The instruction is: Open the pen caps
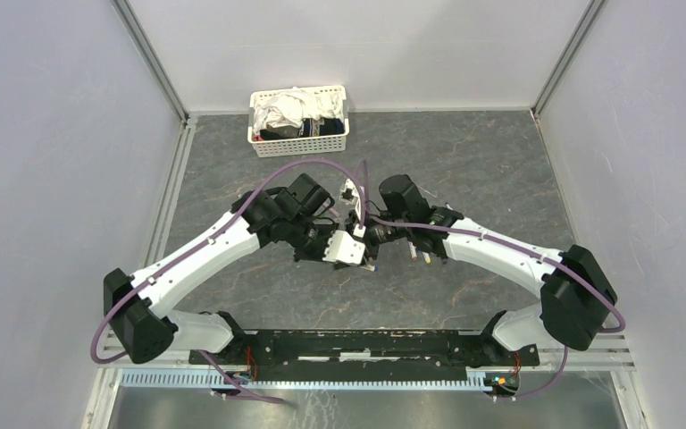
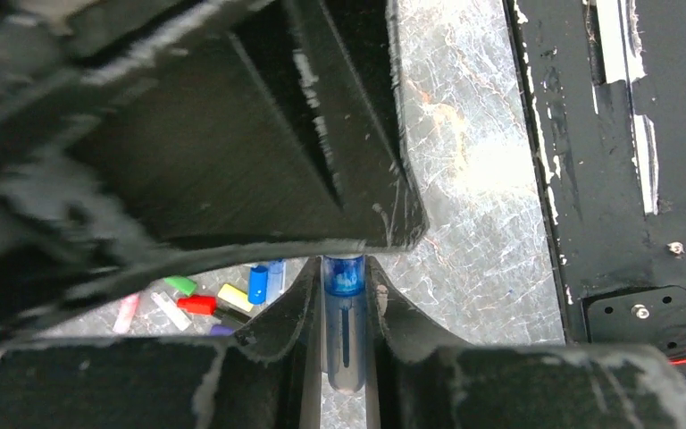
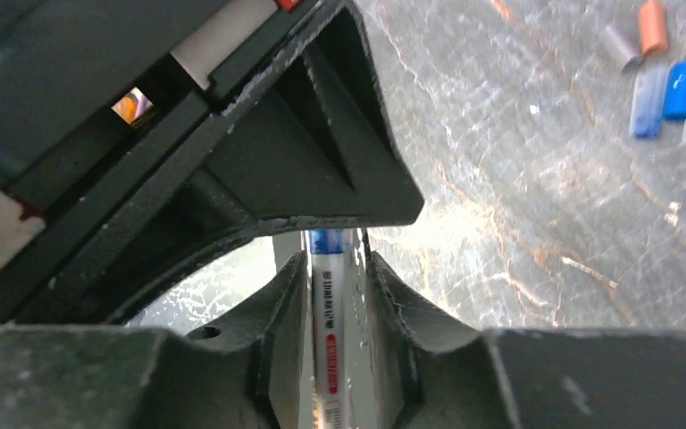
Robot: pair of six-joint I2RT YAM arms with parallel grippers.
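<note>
In the left wrist view, a clear pen piece with a blue band (image 2: 346, 344) stands between the fingers of my left gripper, filling the gap. Its upper end is hidden behind the black gripper of the other arm. My right gripper has a white pen body with a red mark (image 3: 328, 335) between its fingers. This body's blue upper end runs up behind the other gripper. A pale strip shows between it and one finger, so whether the grip is tight is unclear. Seen from above, both grippers meet over the middle of the table.
Several loose coloured pens and caps lie on the table, among them a red one (image 2: 196, 305), a blue one (image 3: 684, 90) and an orange one (image 3: 653, 27). A white basket (image 1: 299, 146) of cloth stands at the back. The grey table (image 1: 491, 170) is clear at the back right.
</note>
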